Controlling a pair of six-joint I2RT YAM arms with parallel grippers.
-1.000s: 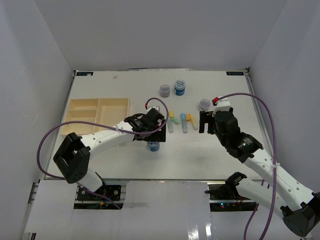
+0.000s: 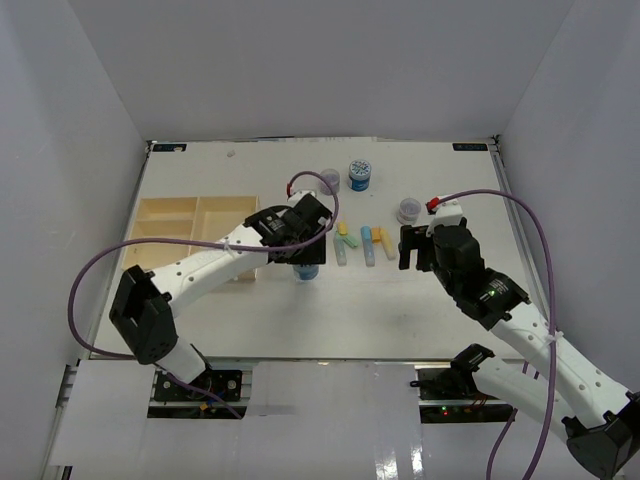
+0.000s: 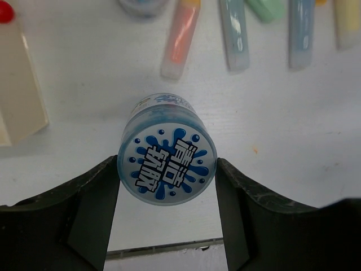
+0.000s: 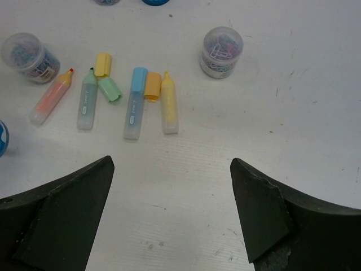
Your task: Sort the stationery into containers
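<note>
A jar with a blue-splash label on its lid (image 3: 167,164) sits between the fingers of my left gripper, which is shut on it, gripping it at the lid. Over the right-middle of the table, my right gripper stands open and empty. Ahead of it lie an orange-red marker (image 4: 52,97), a green marker (image 4: 87,101), a blue marker (image 4: 133,110) and a yellow marker (image 4: 169,104), with loose caps among them. A clear clip jar (image 4: 221,52) stands right of the markers. Another clear jar (image 4: 31,58) stands left of them.
A pale divided box (image 2: 196,203) stands at the left, its compartments empty where visible; my left arm covers part of it. At the back stand a clear jar (image 2: 330,180) and a second blue-labelled jar (image 2: 360,174). Front and right table areas are clear.
My left gripper has moved toward the back of the table in the top view, and the blue-labelled jar has moved with it. The right arm has stayed nearly still.
</note>
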